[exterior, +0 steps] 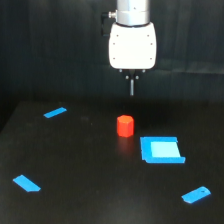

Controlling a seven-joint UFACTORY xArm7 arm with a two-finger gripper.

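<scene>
A small red block (pixel 125 126) stands on the dark table near the middle of the view. Above and behind it in the picture hangs my gripper (pixel 131 94), a thin grey tip under a white arm body (pixel 133 46). A clear gap separates that tip from the block. Whether the fingers are open or shut is too small to make out, and no object shows at the tip. To the right of the block lies a white square (pixel 165 149) framed by blue tape (pixel 146 157).
Short strips of blue tape mark the table at the back left (pixel 55 112), front left (pixel 26 184) and front right (pixel 196 195). A dark curtain (pixel 50 50) closes off the back. Bare table surrounds the block.
</scene>
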